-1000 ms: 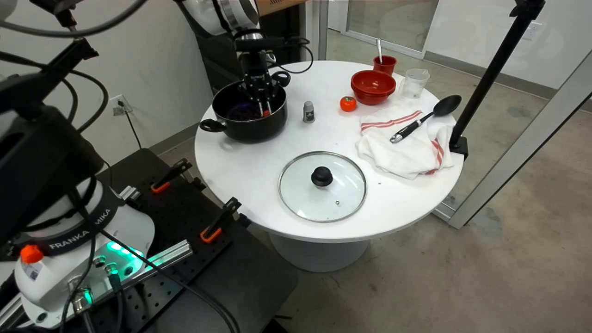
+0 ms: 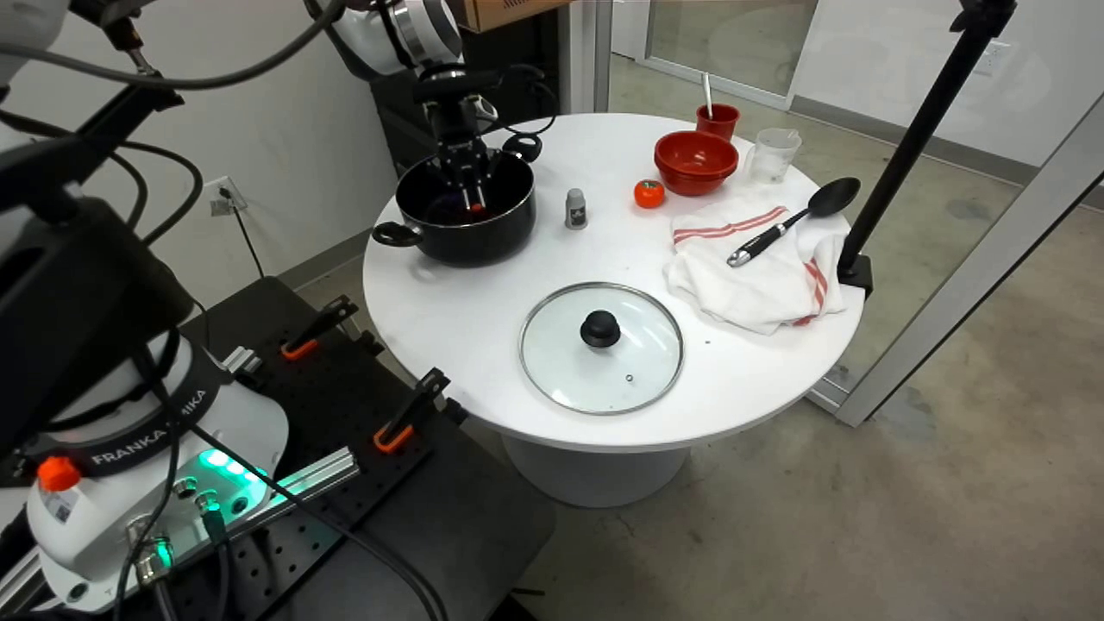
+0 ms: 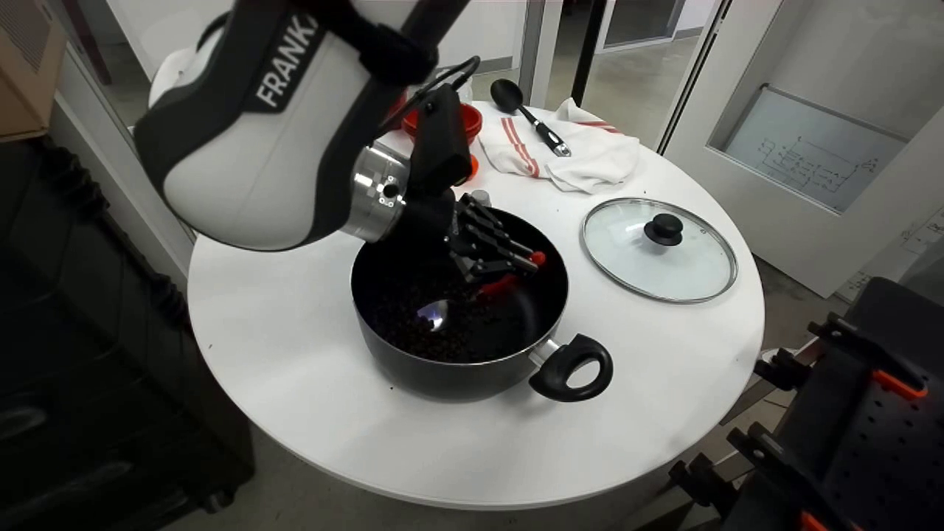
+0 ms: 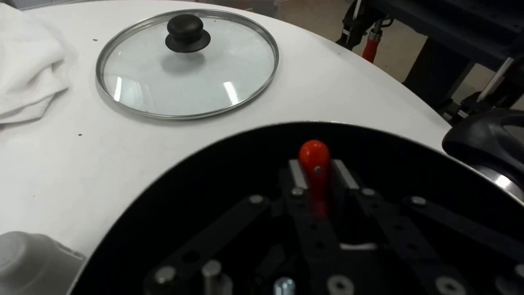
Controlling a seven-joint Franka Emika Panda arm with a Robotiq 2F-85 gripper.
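Note:
Inside the black pot (image 3: 460, 370) is a spoon with a red handle (image 4: 315, 156) and a shiny metal bowl (image 3: 434, 314). My gripper reaches down into the pot and is shut on that handle, whose rounded end sticks out beyond the fingers (image 4: 346, 173). Seen in exterior view 2, the spoon's bowl lies low in the pot against small dark pieces (image 3: 403, 332) that cover part of the bottom. From exterior view 1, the pot wall and arm hide the bowl; only a bit of red shows at the fingertips (image 2: 479, 192).
A glass lid (image 2: 564, 362) lies flat on the white table. Close to the pot stands a small grey shaker (image 2: 576, 210). Farther off are a tomato (image 2: 649, 193), red bowls (image 2: 695, 164), and a towel (image 2: 745, 290) with a black spoon (image 2: 763, 243). The pot's handles (image 3: 571, 367) stick outward.
Within the pot, my gripper has shifted to the left in exterior view 1, still with the red handle between its fingers. Pot, lid and other table items have stayed put.

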